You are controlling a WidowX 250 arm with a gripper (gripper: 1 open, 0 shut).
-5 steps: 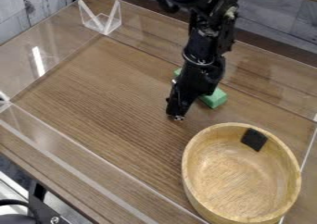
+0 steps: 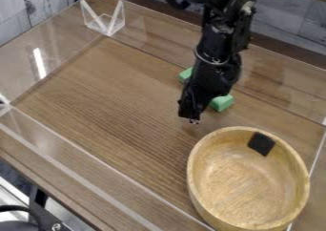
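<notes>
My black gripper (image 2: pixel 193 109) reaches down from the top centre to just above the wooden table, left of a green object (image 2: pixel 219 102) that lies partly hidden behind it. The gripper looks shut, with nothing visible between its fingers. A large tan round bowl (image 2: pixel 242 197) with a black patch on its rim sits at the lower right.
A clear plastic holder (image 2: pixel 105 17) stands at the back left. The left and middle of the table (image 2: pixel 102 101) are bare. A wooden ledge runs along the back right, and black cables show at the bottom left corner.
My gripper has shifted slightly right from where it was. The green object and the bowl look unmoved.
</notes>
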